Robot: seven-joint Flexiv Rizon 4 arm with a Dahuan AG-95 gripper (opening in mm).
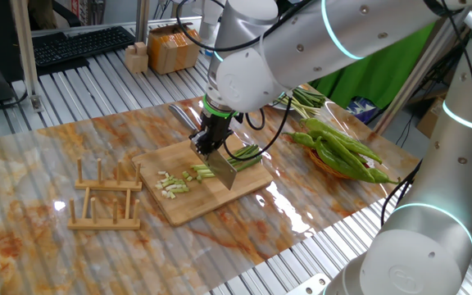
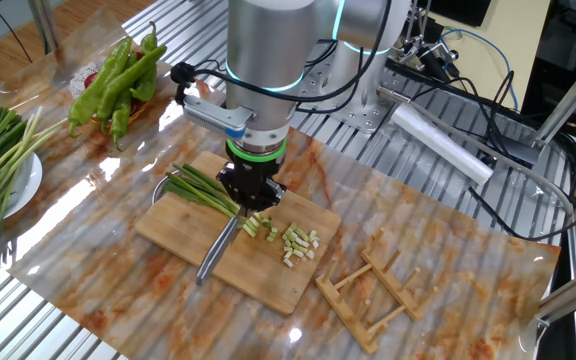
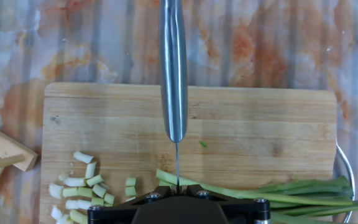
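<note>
My gripper (image 1: 209,149) is shut on a cleaver-like knife, holding it over the wooden cutting board (image 1: 187,215). The metal blade (image 1: 223,170) hangs down at the scallions, and its handle (image 2: 214,257) sticks out past the board's edge. From the wrist view the knife (image 3: 174,74) appears edge-on, running into the fingers. Long green scallion stalks (image 3: 316,190) lie on one side of the blade. Cut pieces (image 2: 297,241) are scattered on the other side. Whether the blade's edge touches the board cannot be made out.
A wooden peg rack (image 1: 105,224) stands beside the board. Green peppers (image 1: 334,152) fill a basket on the other side, near a plate (image 2: 28,185) of more scallions. A cardboard box (image 1: 173,49) and keyboard (image 1: 84,45) are farther back. Marbled tabletop in front of the board is bare.
</note>
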